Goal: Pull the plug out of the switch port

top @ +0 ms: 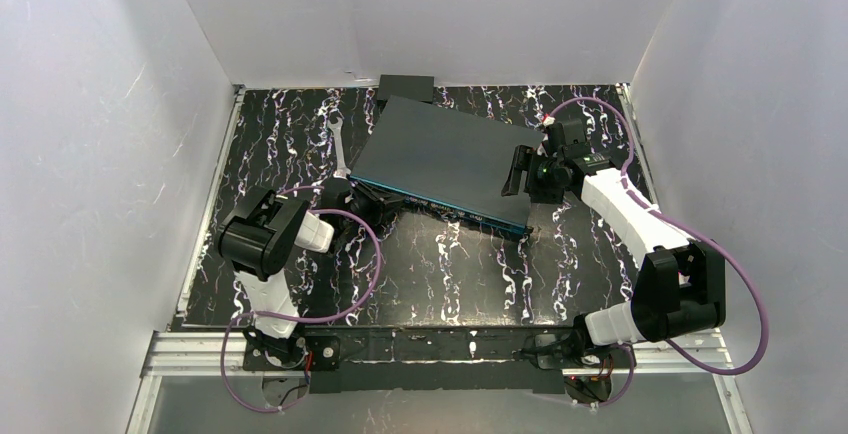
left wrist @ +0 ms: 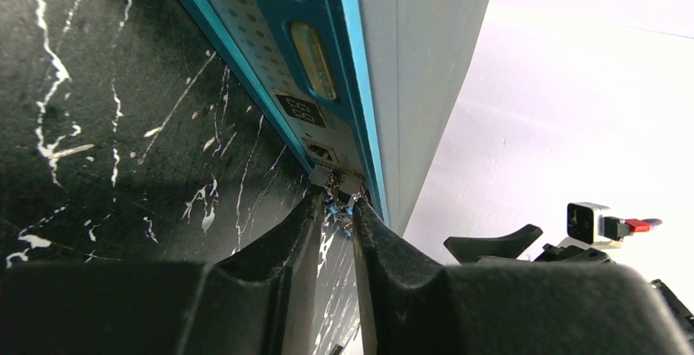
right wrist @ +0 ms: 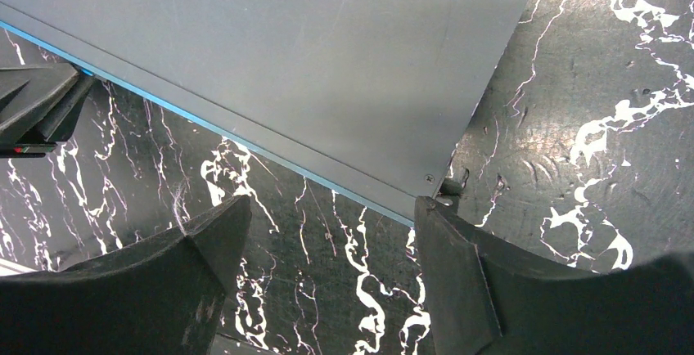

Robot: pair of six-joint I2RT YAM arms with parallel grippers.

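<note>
The dark grey switch (top: 440, 159) lies slanted on the table, its blue-edged front (left wrist: 307, 52) towards me. My left gripper is at the left part of that front. Its fingers are closed in on a small plug (left wrist: 350, 185), greyish with blue bits, which sits against the switch face. The fingers cover much of it, and how deep it sits in the port I cannot tell. Over the switch's right end hovers my right gripper, open, with nothing between its fingers.
A wrench (top: 338, 142) lies left of the switch, and a small dark box (top: 406, 88) stands behind it. Purple cables (top: 375, 274) loop along both arms. The table in front of the switch is clear.
</note>
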